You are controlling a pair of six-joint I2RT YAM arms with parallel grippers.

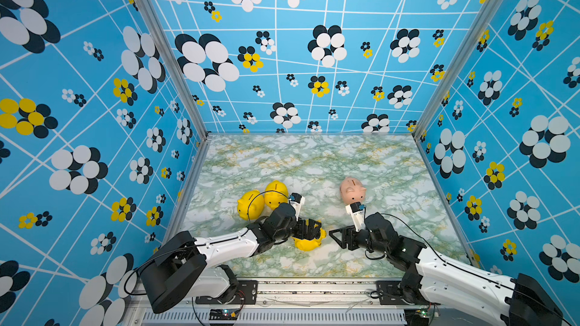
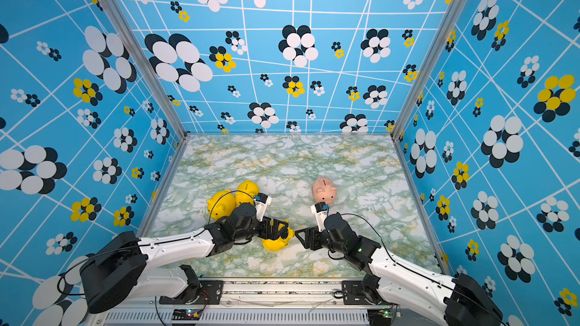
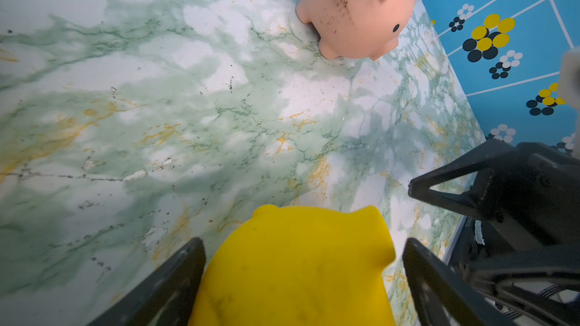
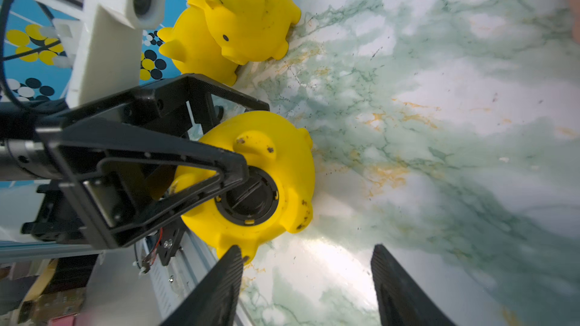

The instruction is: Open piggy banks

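A yellow piggy bank (image 1: 308,245) is turned so that its underside faces my right arm. The round black plug (image 4: 261,201) with a slot across it sits in that underside, between the stubby feet. My left gripper is open, one finger on either side of the bank's yellow body (image 3: 296,265); whether both fingers touch it cannot be made out. To the right of the bank, my right gripper points toward it, fingers apart and empty. A finger of the left gripper covers part of the plug in the right wrist view.
Two more yellow piggy banks, one left (image 1: 250,205) and one right (image 1: 276,193), stand side by side behind the left arm. A pink piggy bank (image 1: 352,190) stands behind the right gripper. The marble-patterned table (image 1: 302,157) is clear at the back.
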